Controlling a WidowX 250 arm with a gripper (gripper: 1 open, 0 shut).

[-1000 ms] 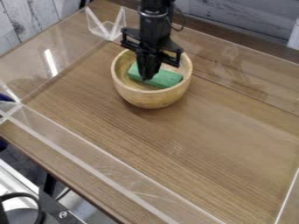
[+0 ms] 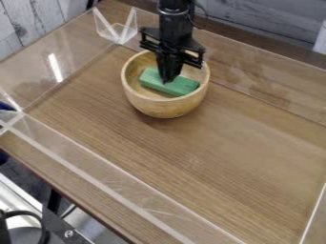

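A round wooden bowl (image 2: 165,107) sits on the wooden table (image 2: 178,181) in the upper middle of the view, with a green rectangular block (image 2: 173,84) lying inside it. My black gripper (image 2: 167,71) reaches down from the top into the back part of the bowl, its tips at or just above the block. It looks shut, with nothing visible between its fingers; whether it touches the block cannot be told.
A clear plastic piece (image 2: 117,26) stands at the back left. Black cables (image 2: 23,214) and blue items lie off the table's left edge. The front and right of the table are clear.
The gripper has shifted slightly since about a second ago. The bowl is about where it was.
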